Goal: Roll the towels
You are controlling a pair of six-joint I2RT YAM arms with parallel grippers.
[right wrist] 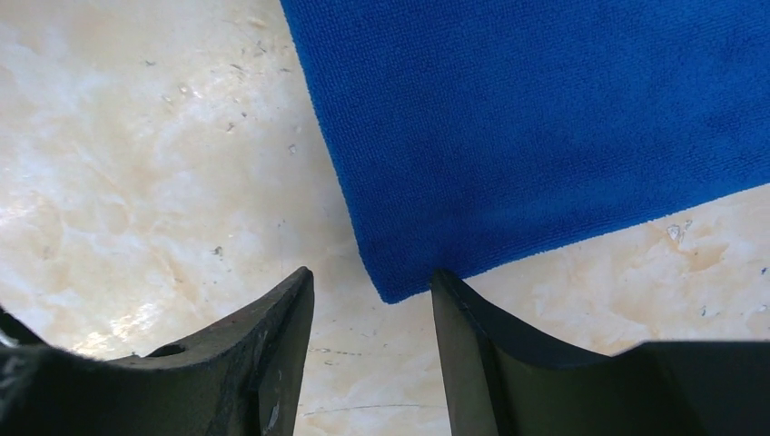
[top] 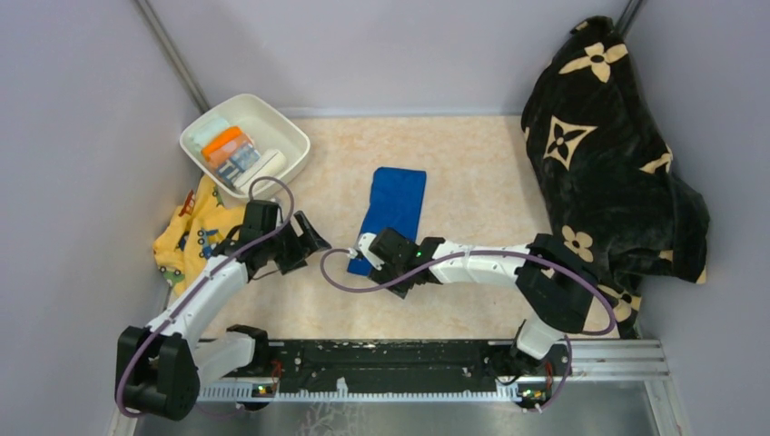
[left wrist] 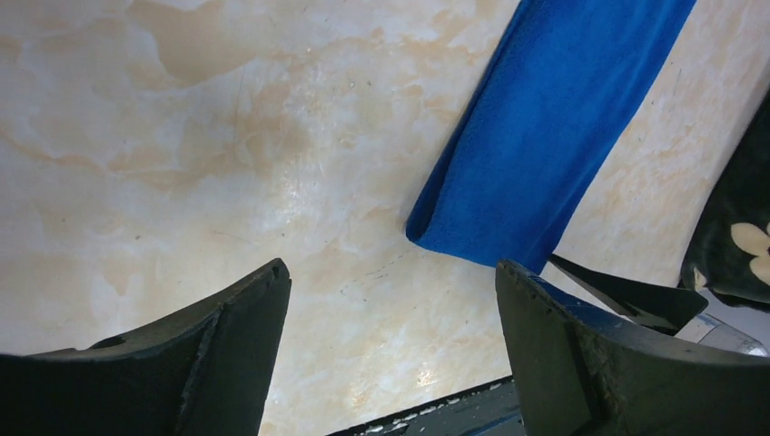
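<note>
On the tabletop lies a blue towel (top: 396, 202), folded into a long flat strip. In the left wrist view its near left corner shows layered edges. My left gripper (top: 316, 249) stands open to the left of the towel, with only bare table between its fingers in its wrist view. My right gripper hovers over the near end, its fingers apart. A corner of the blue towel (right wrist: 545, 118) points into the gap between the right fingertips, and one fingertip (right wrist: 445, 277) overlaps the towel's edge. The right arm covers part of the towel's near end in the top view.
A white bin (top: 292, 136) with packets stands at the back left. Beside it lies a yellow patterned cloth (top: 186, 250). A black floral blanket (top: 599, 109) drapes over the right side. Bare table surrounds the towel.
</note>
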